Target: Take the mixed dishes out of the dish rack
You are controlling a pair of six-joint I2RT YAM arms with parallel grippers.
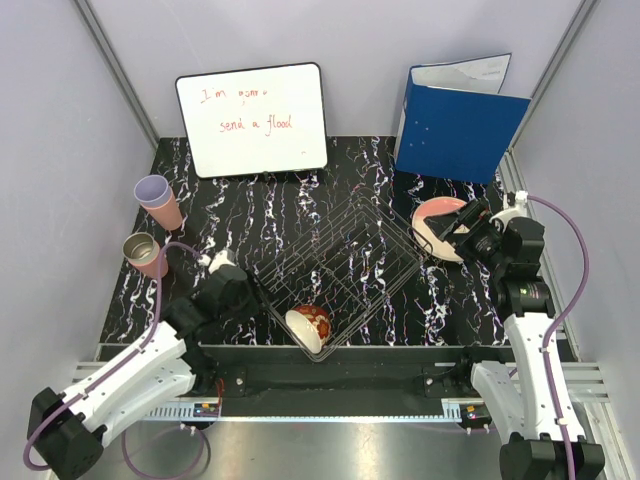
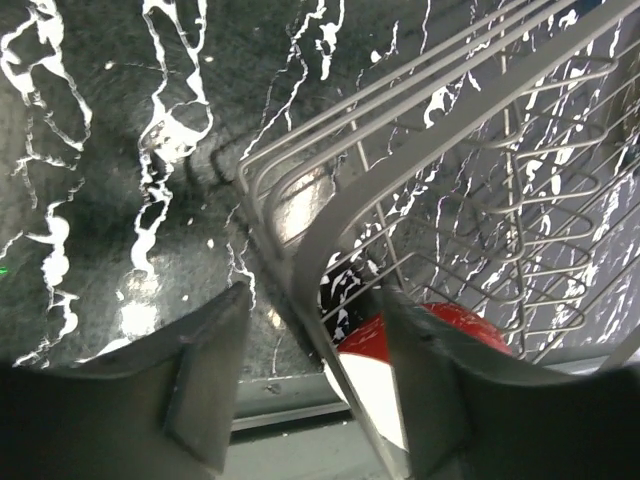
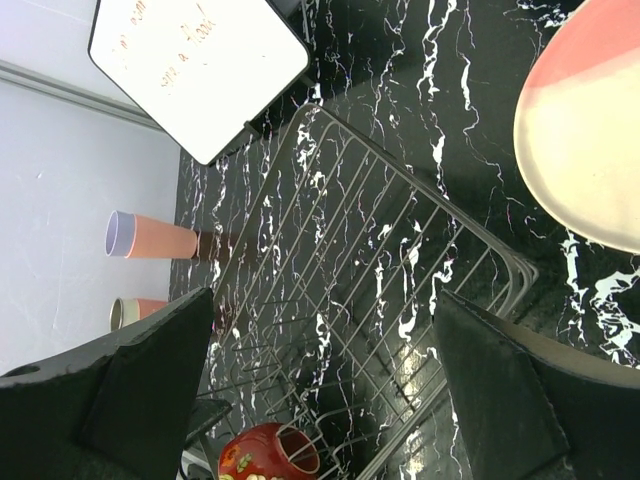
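Observation:
The dish rack (image 1: 372, 303) stands at an angle mid-counter in the top view. A red patterned bowl with a white inside (image 1: 318, 318) rests tilted in its front corner. My left gripper is at the rack's left corner, fingers part open. In the left wrist view the rack's rim runs between its two blurred fingers, with gaps to both; contact cannot be told. My right gripper is open and empty above the counter near the rack's right side. Close to it lies a pink-rimmed plate (image 1: 430, 207), outside the rack.
Two pinkish cups, one lilac inside (image 1: 153, 190) and one metallic inside (image 1: 140, 247), stand at the left edge. A whiteboard (image 1: 250, 155) and a blue binder (image 1: 460, 130) stand at the back. Dark counter (image 1: 235, 210) lies bare left of the rack.

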